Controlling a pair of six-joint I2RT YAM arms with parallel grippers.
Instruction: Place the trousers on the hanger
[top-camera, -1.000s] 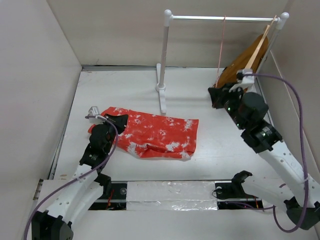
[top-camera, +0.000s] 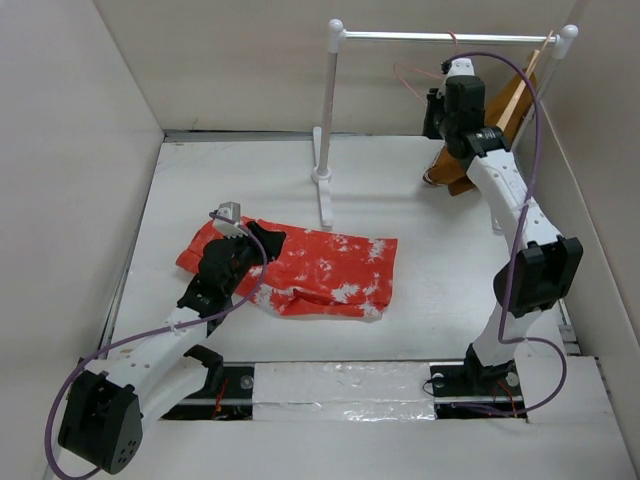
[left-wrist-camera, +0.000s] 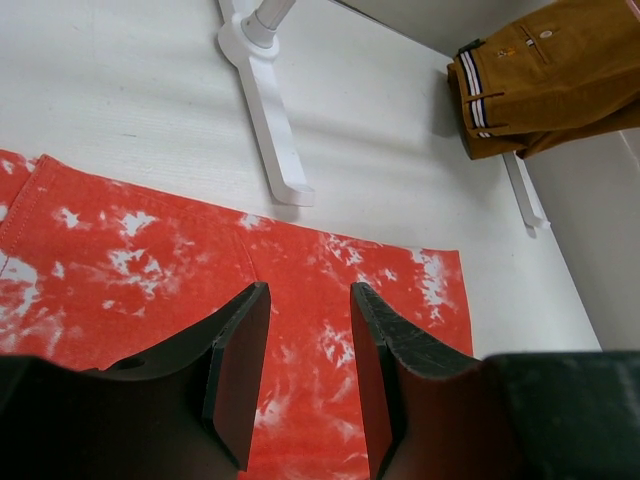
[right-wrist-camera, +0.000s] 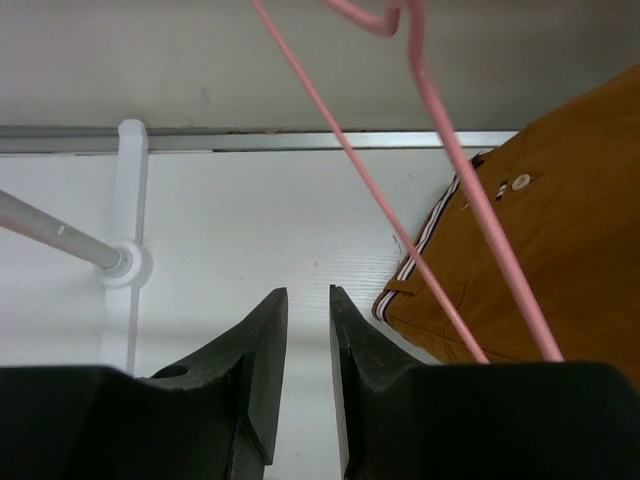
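Note:
Red-and-white trousers (top-camera: 330, 270) lie flat on the white floor beneath my left gripper, whose fingers stand apart over the cloth (left-wrist-camera: 130, 240). My right gripper is up under the rail in front of a pink hanger (right-wrist-camera: 475, 200) that hangs from it; its fingertips are close together, and whether anything is between them is hard to see. In the top view the hanger (top-camera: 405, 82) is swung out leftward beside that gripper.
Brown trousers (right-wrist-camera: 540, 240) hang on a wooden hanger at the rack's right end. The white rail (top-camera: 390, 36) stands on posts with feet (left-wrist-camera: 270, 130). Walls close in at both sides.
My left gripper has moved right over the red trousers.

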